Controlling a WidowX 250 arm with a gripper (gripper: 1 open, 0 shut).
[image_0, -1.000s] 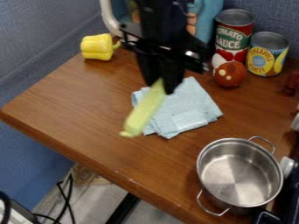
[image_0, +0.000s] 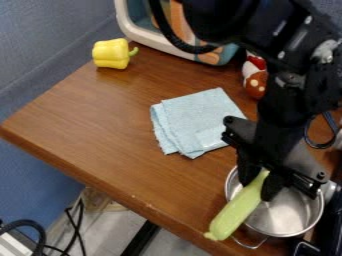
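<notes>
My gripper (image_0: 262, 168) is at the right, over the steel pot (image_0: 293, 217), and is shut on a pale green corn cob (image_0: 235, 213). The cob hangs tilted down to the lower left, across the pot's left side; whether it touches the pot is not clear. The gripper and arm hide part of the pot and much of the back right of the table.
A folded light blue cloth (image_0: 194, 121) lies mid-table (image_0: 94, 140). A yellow pepper (image_0: 112, 54) sits at the back left, near a toy microwave (image_0: 134, 20). The left half of the table is clear except for the yellow pepper and part of the cloth. The front edge runs below the pot.
My gripper has carried the corn from over the cloth to the right and toward the front, down onto the pot's area. The pot, cloth and pepper look unmoved.
</notes>
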